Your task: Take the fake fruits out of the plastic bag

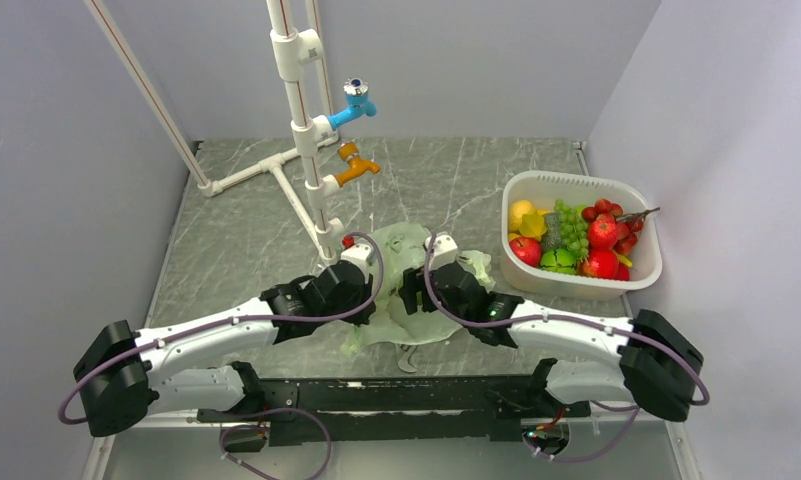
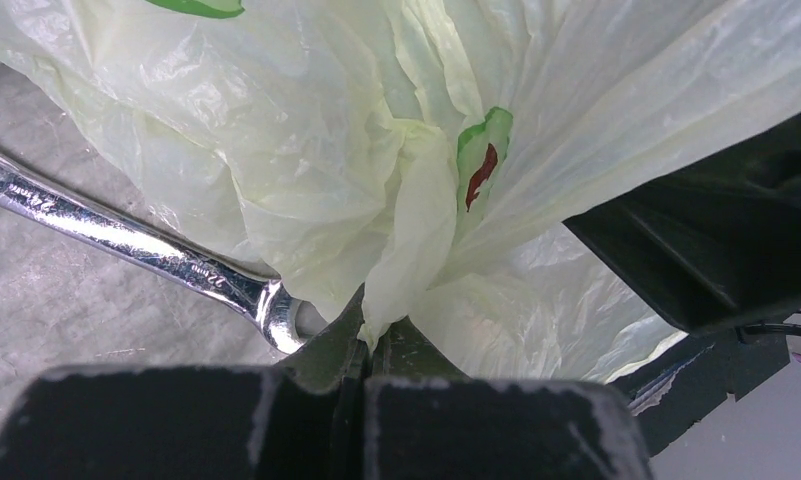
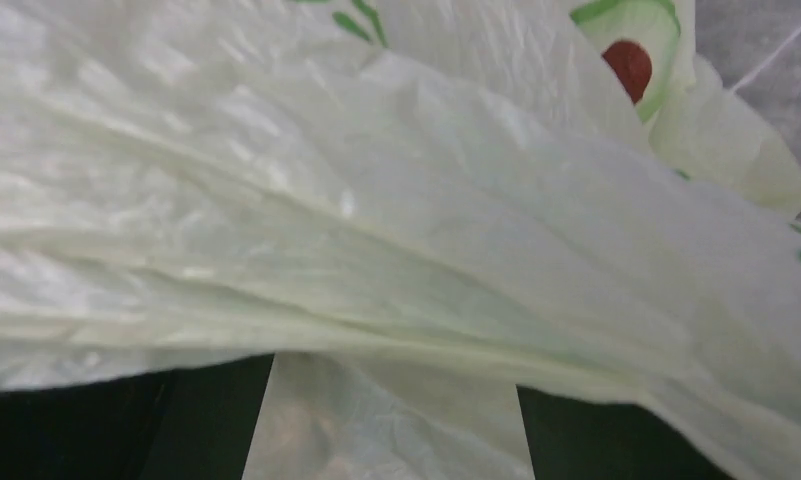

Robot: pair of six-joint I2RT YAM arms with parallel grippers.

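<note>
The pale green, thin plastic bag (image 1: 406,325) lies crumpled at the front middle of the table, with avocado prints on it. My left gripper is shut on a gathered fold of the bag's film (image 2: 411,240). At the bag's mouth, my right gripper (image 1: 416,292) has its fingers parted. In the right wrist view the bag's film (image 3: 376,230) stretches across and hides the fingertips; dark fingers (image 3: 211,425) show below its edge, with only pale film visible between them. No fruit can be made out inside the bag.
A white basket (image 1: 538,285) of fake fruits stands at the right. A metal wrench (image 2: 126,235) lies by the bag. White pipes with a blue tap (image 1: 354,108) and an orange tap (image 1: 356,165) rise behind the left arm. Bare table shows at the back.
</note>
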